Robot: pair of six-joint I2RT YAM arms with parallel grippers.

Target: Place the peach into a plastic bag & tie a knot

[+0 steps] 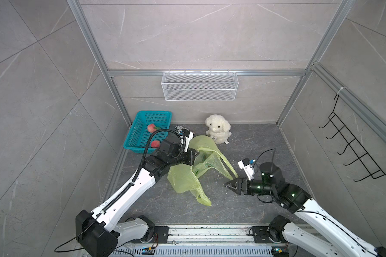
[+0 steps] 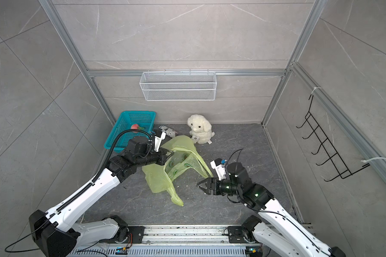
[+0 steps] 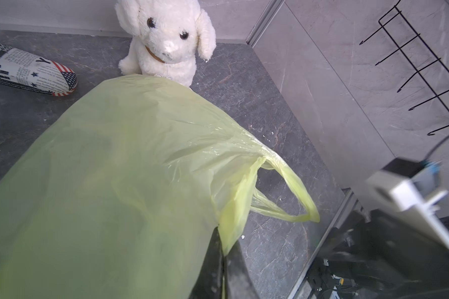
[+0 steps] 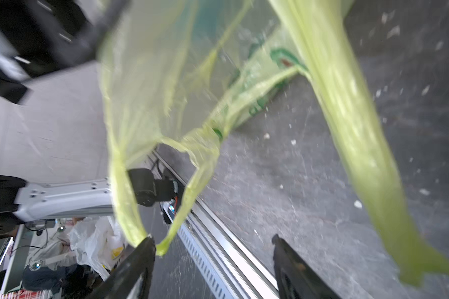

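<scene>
A thin yellow-green plastic bag (image 1: 182, 177) hangs spread open above the floor. My left gripper is shut on the bag's edge, the film running in between its fingertips. In the right wrist view my right gripper stands open with nothing between its fingers. One handle loop (image 4: 159, 244) of the bag dangles by its left fingertip; whether they touch, I cannot tell. Another strip of the bag (image 4: 369, 144) hangs off to the right. Two peaches, one at the back (image 1: 151, 128) and one nearer (image 1: 155, 144), lie in the teal basket (image 1: 130, 139). Most of the bag's inside is hidden.
Behind the bag sits a white plush dog (image 1: 218, 128). A printed cylinder (image 3: 25, 69) lies to the dog's left. A black hook rack (image 1: 351, 141) hangs on the right wall, a white wire shelf (image 1: 199, 85) at the back. Floor (image 1: 261, 137) right of the dog is clear.
</scene>
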